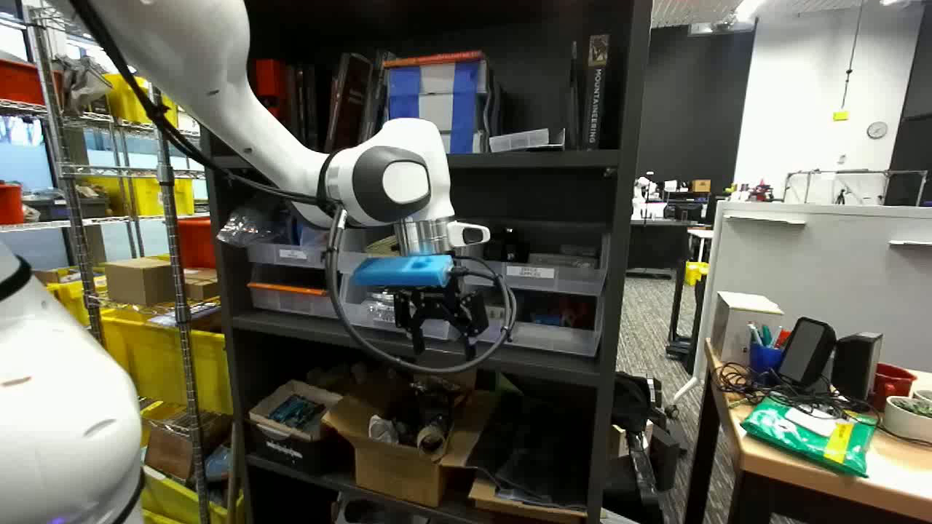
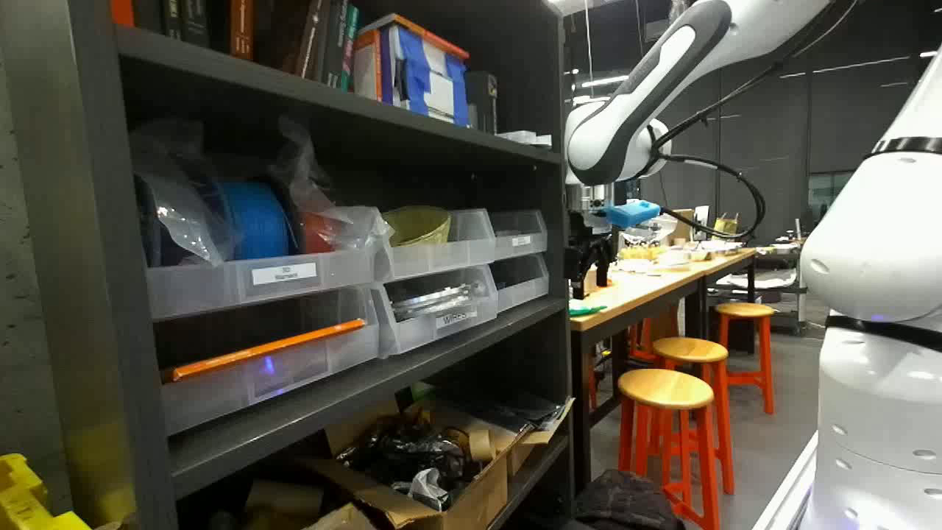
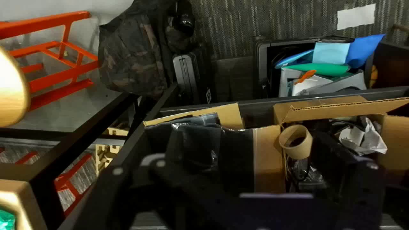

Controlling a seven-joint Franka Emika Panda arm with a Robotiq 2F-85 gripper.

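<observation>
My gripper (image 1: 445, 346) hangs pointing down in front of the dark shelf unit (image 1: 617, 262), level with its middle shelf. Its two black fingers stand apart, so it is open, and nothing shows between them. A bright blue block (image 1: 402, 271) is fixed beside the wrist, with a cable looping from it. From the other side, the gripper (image 2: 589, 283) appears just past the shelf's right upright. Seen from the wrist, its dark parts blur across the bottom, above an open cardboard box (image 3: 267, 157) with a tape roll (image 3: 295, 141) at its edge.
Clear bins with labels, such as the wires bin (image 2: 438, 309) and filament bin (image 2: 265, 281), fill the middle shelves. An orange flat item (image 2: 265, 350) lies across a lower bin. A wooden table (image 1: 861, 476) and stools (image 2: 666, 389) stand off to the side.
</observation>
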